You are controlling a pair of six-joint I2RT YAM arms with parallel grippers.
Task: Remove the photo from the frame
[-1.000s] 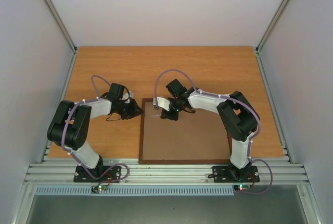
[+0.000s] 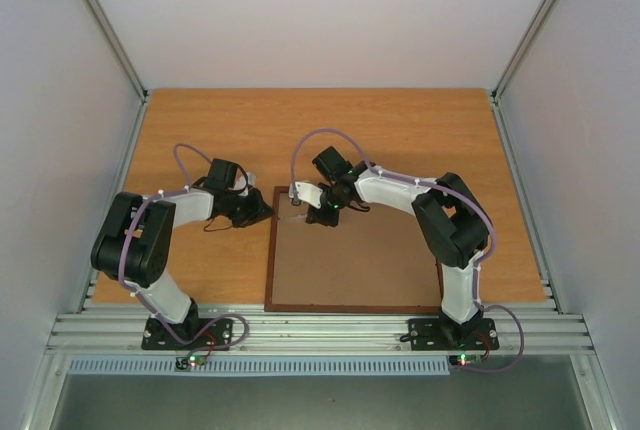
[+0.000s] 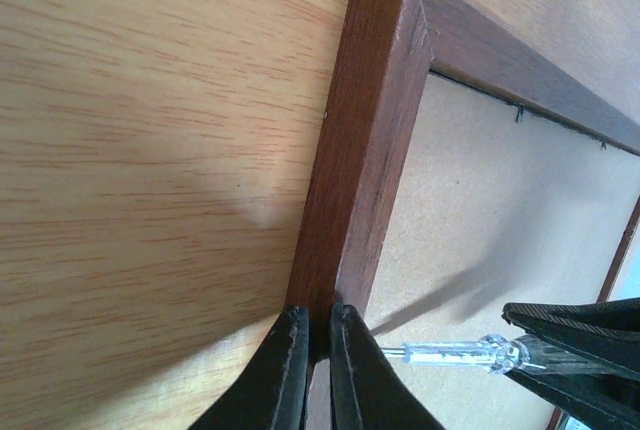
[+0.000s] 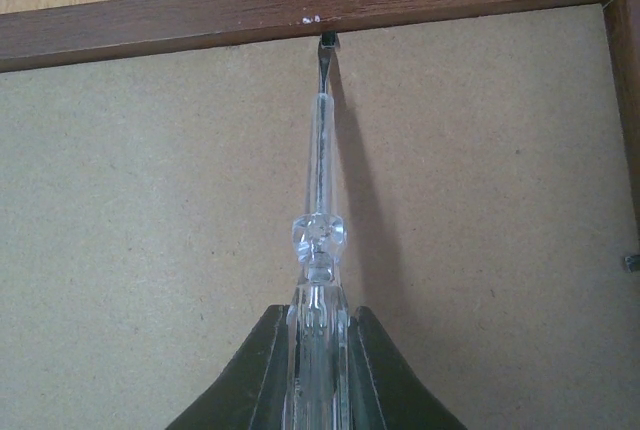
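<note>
The picture frame (image 2: 269, 270) lies back side up, a dark wood border around a plain brown backing board (image 2: 360, 260). On its left bar (image 3: 345, 140), my left gripper is shut, with the wood showing between its fingertips. My right gripper is shut on a clear-handled screwdriver (image 4: 318, 240) held over the board. The screwdriver's metal tip (image 4: 325, 55) reaches a small dark tab (image 4: 329, 38) at the bar's inner edge; whether it is under the tab I cannot tell. The photo is hidden beneath the board.
More small tabs (image 3: 519, 114) stick out along the frame's inner edges, one (image 4: 631, 263) on the adjoining bar. Bare wooden table (image 2: 310, 110) lies behind the frame and to its left. The right arm reaches across the board.
My right gripper and its screwdriver have shifted slightly to the left. The frame has also slid a little, its near edge now slightly farther left and back. The left arm looks still.
</note>
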